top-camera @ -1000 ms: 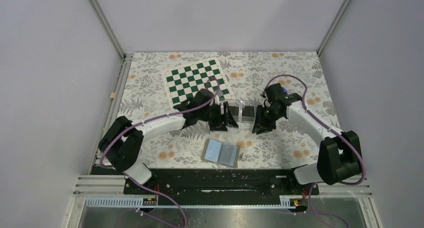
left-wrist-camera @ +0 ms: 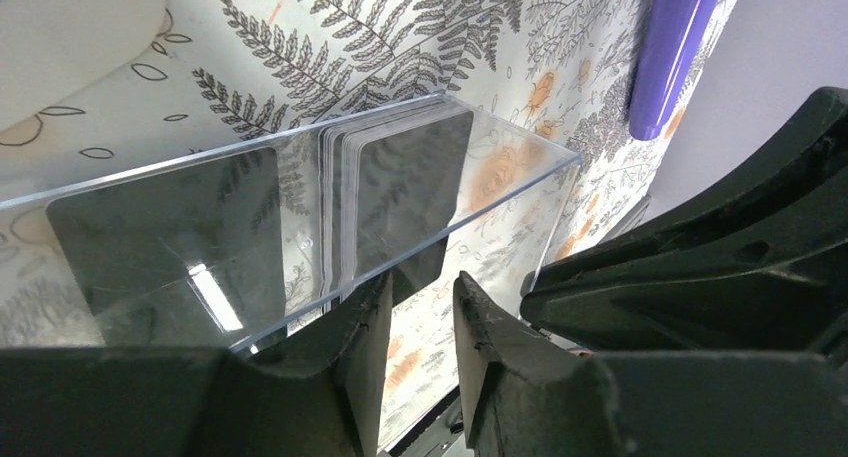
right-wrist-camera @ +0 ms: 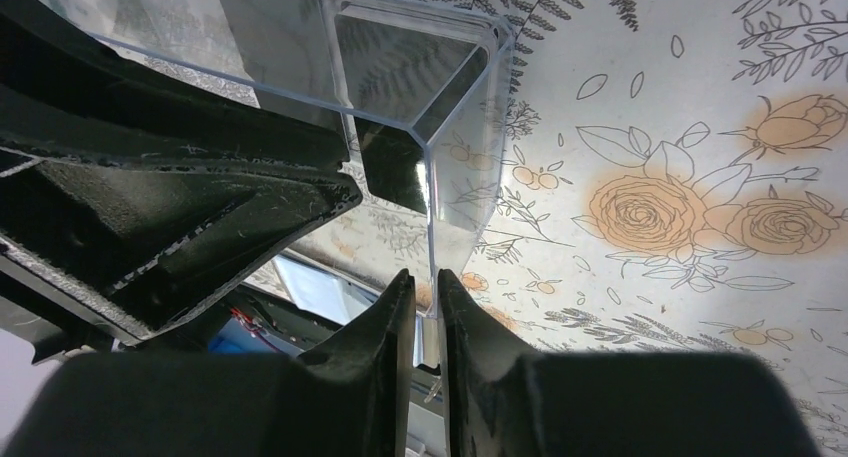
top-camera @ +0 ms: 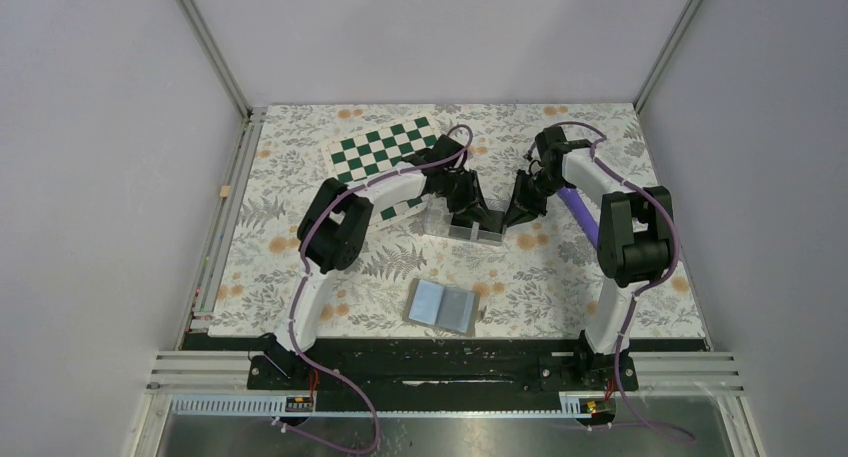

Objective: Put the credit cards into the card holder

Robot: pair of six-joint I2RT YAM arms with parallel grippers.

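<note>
A clear plastic box (top-camera: 475,234) with dark rectangular panels or cards inside lies behind the middle of the table, between both grippers. In the left wrist view a dark panel (left-wrist-camera: 165,247) shows through its wall. Close to the box's rim, my left gripper is part open, a narrow gap between its fingers. At the box's right corner my right gripper is also part open; the corner's edge shows in the gap, though contact cannot be told. Toward the front lies a flat grey piece (top-camera: 442,307) with light blue and grey panels.
A green-and-white checkered board (top-camera: 370,159) lies behind my left arm. A purple cylinder (top-camera: 579,217) rests at the right, beneath the right arm. The flowered cloth (top-camera: 540,287) is clear at front right.
Both arms have reached farther back, to the box. The flat grey piece stayed put.
</note>
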